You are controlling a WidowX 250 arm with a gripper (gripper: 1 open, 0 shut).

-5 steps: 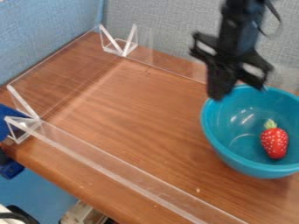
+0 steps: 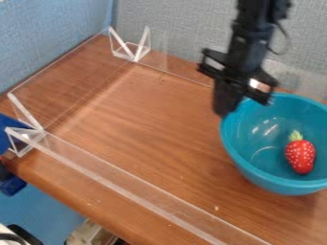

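My black gripper (image 2: 225,101) hangs above the back left rim of a teal bowl (image 2: 254,172), its tip pointing down and looking shut, with nothing seen in it. Inside the bowl, toward its right, lies a red strawberry (image 2: 300,157) with a pale green top.
A wooden table (image 2: 134,129) with a wide clear middle is edged by low clear plastic walls on white corner brackets (image 2: 128,46). A blue object (image 2: 10,139) sits outside at the left. Grey and blue padded walls stand behind.
My gripper has moved a little left and down. The bowl and strawberry look unmoved.
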